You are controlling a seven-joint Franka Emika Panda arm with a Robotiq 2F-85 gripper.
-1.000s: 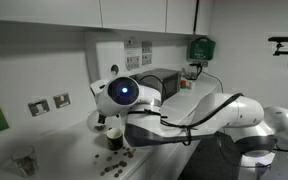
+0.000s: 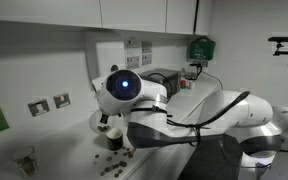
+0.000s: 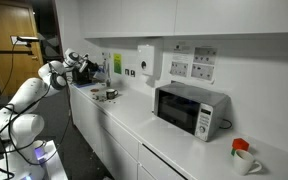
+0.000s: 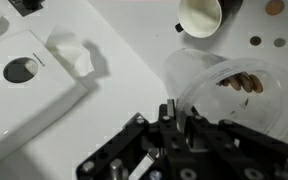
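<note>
A clear, see-through cup [image 4: 274, 108] is held at its rim by my gripper, which is shut on it. In the wrist view several brown pieces [image 4: 242, 82] show through the clear wall; whether they lie inside or beneath it I cannot tell. A dark mug with a pale inside [image 4: 199, 14] stands beside the cup at the top of that view. From exterior view 1 the clear cup [image 2: 103, 117] appears tilted, just above and left of the dark mug [image 2: 115, 141]. The arm hides most of my fingers there.
Small round brown pieces [image 2: 124, 160] lie scattered on the counter round the mug. Another clear container [image 2: 25, 161] stands to the left. A white box [image 4: 26, 82] with tissue is at the wrist view's left. A microwave [image 3: 191, 110] sits further along the counter.
The arm has shifted and turned slightly. The clear cup has stayed close to the dark mug, still in my gripper. The mug and the scattered pieces look unmoved.
</note>
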